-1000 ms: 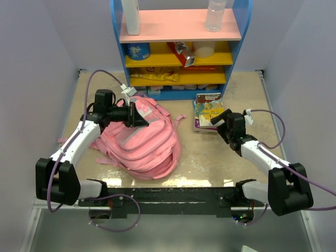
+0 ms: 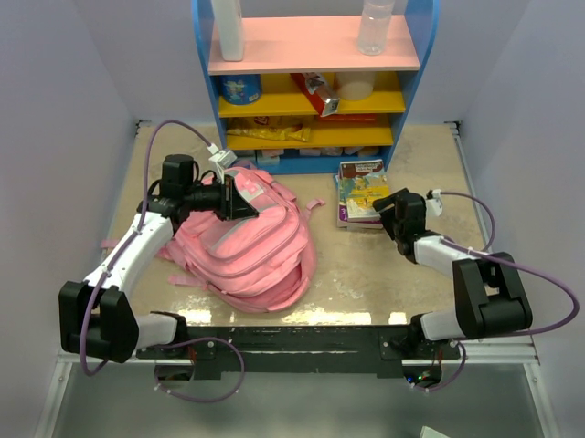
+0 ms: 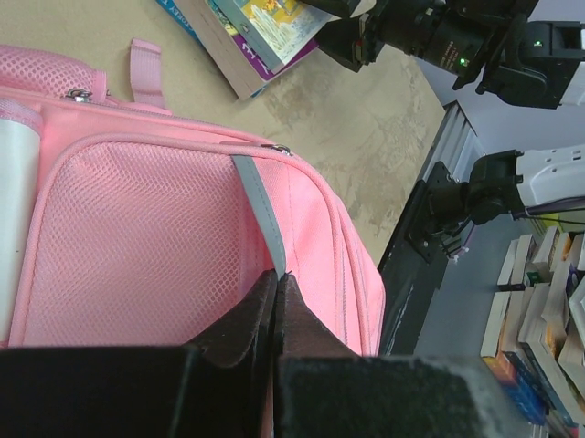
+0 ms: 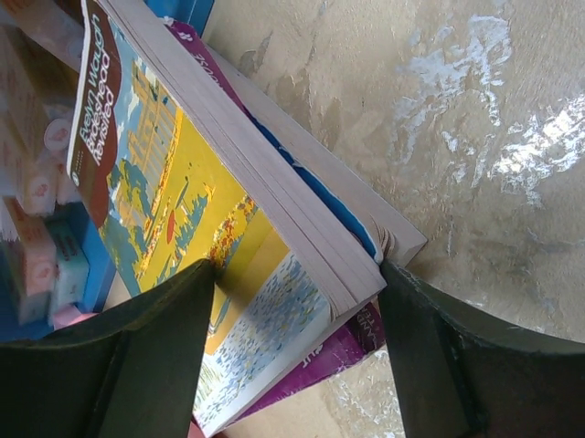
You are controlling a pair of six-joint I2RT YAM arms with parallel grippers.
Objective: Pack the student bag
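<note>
A pink student bag (image 2: pixel 251 251) lies on the left of the table, bulky and with its mesh panel facing up. Over its upper part hangs my left gripper (image 2: pixel 239 212), and the left wrist view shows its fingertips pressed together, shut, in front of a grey strip on the bag. A stack of books (image 2: pixel 362 187) lies right of the bag. The top one, with a yellow cover (image 4: pixel 183 196), has its near corner between the fingers of my right gripper, which is part open. One finger is over the cover and the other beside the page edges.
Behind the books stands a blue-framed shelf (image 2: pixel 315 164) with packages, a blue can (image 2: pixel 240 88) and a clear bottle (image 2: pixel 375 26). Bare table (image 2: pixel 352 283) lies between the bag and the right arm.
My right arm has shifted its lower part left and inward, and its fingers have drawn closer around the book's corner. The top book has moved slightly left. The left arm has barely moved.
</note>
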